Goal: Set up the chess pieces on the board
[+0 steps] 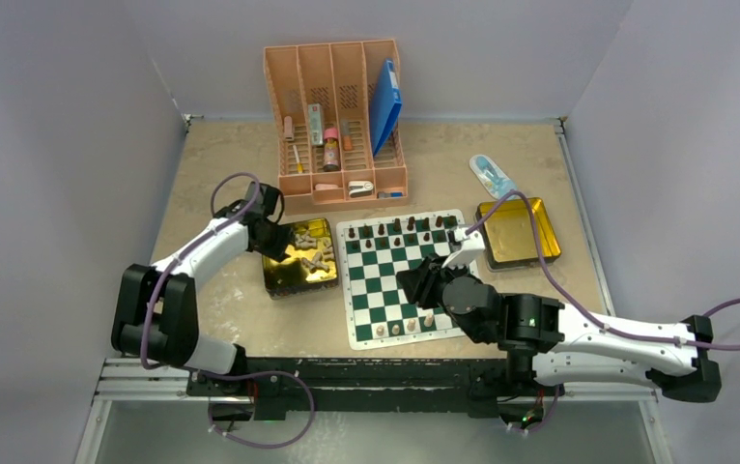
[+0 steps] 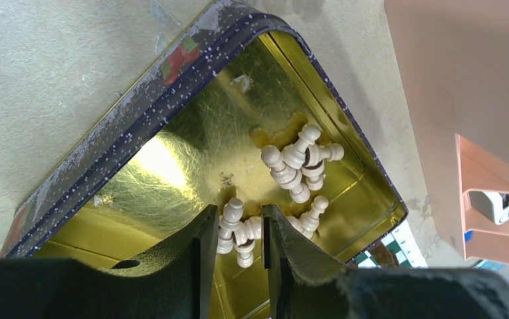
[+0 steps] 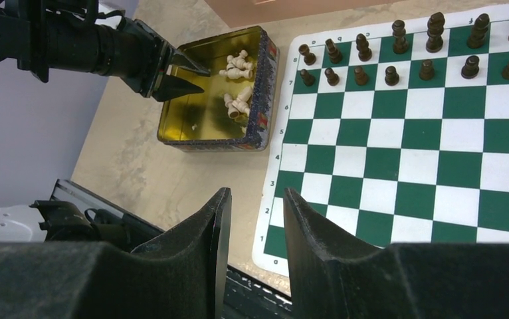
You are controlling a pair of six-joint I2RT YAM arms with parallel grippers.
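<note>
My left gripper hangs over a gold tin [image 2: 179,166] holding several white chess pieces [image 2: 284,173] lying on their sides in clusters; its fingers stand open with a gap, nearest the lower cluster. The green-and-white board [image 3: 418,166] carries dark pieces [image 3: 434,32] in two rows at its far side, and a few white pieces [image 1: 395,329] stand along the near edge in the top view. My right gripper is open over the board's near part, nothing seen between its fingers.
A pink organizer [image 1: 298,77] with stationery and a blue folder [image 1: 384,104] stands at the back. An empty gold tin [image 1: 509,232] sits right of the board, with a pale blue packet [image 1: 492,174] behind it.
</note>
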